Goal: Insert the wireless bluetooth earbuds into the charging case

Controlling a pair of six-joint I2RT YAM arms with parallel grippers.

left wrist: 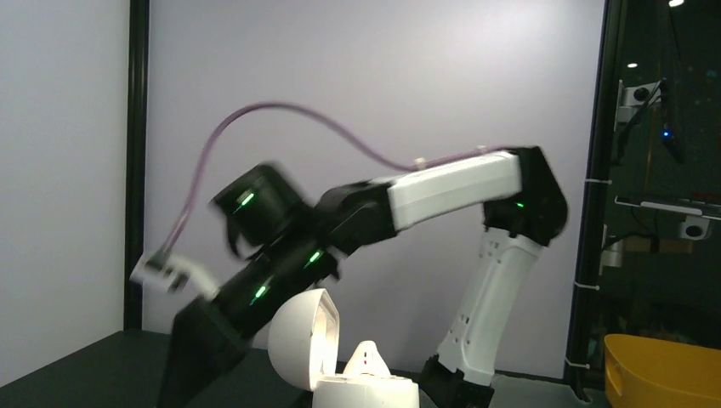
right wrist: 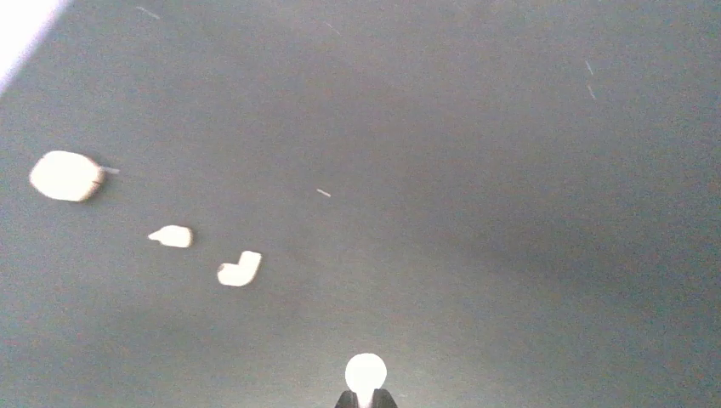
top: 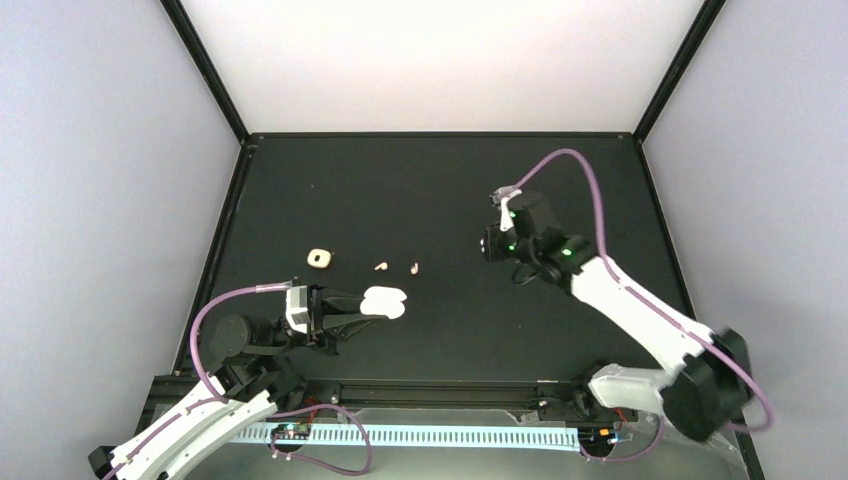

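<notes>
My right gripper is shut on a white earbud point(right wrist: 366, 371), whose round head shows past the fingertips at the bottom of the right wrist view. In the top view that arm is right of centre, its fingertips hard to make out. The white charging case point(top: 383, 302) is at the fingers of my left gripper point(top: 376, 312), which is shut on it. Its lid point(left wrist: 298, 342) stands open above the base point(left wrist: 366, 394) in the left wrist view. A pointed white piece point(left wrist: 367, 360) rises from the base; I cannot tell whether it is an earbud.
On the black table point(top: 440, 180) lie two small beige earbud-like pieces point(top: 381, 266) and a rounded beige case point(top: 319, 258), left of the right gripper. A yellow bin point(left wrist: 663, 374) is outside the frame. The table's far half is clear.
</notes>
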